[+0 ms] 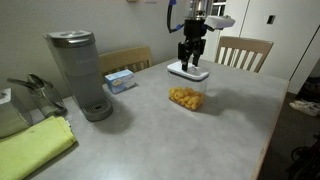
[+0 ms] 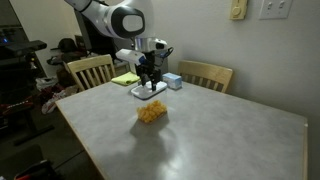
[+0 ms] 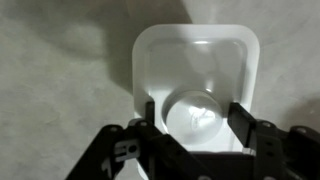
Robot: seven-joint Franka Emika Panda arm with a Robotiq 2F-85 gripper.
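Observation:
A clear container holding orange pieces (image 1: 186, 97) stands on the table, topped by a white lid (image 1: 188, 71). From above in the wrist view, the lid (image 3: 190, 55) is a rounded square with a round white knob (image 3: 194, 117) on it. My gripper points down over the lid, one dark finger on each side of the knob. Gaps show between the fingers and the knob, so the gripper is open. Whether the fingertips touch the lid is hard to tell. In exterior view 2, the lid (image 2: 148, 90) appears above the orange pieces (image 2: 152, 111).
A tall grey dispenser (image 1: 82, 75) stands left of the container, with a blue-and-white box (image 1: 120, 81) behind. A yellow-green cloth (image 1: 35, 145) lies at the near left beside a clear container of utensils (image 1: 45, 95). The front and right of the table are free.

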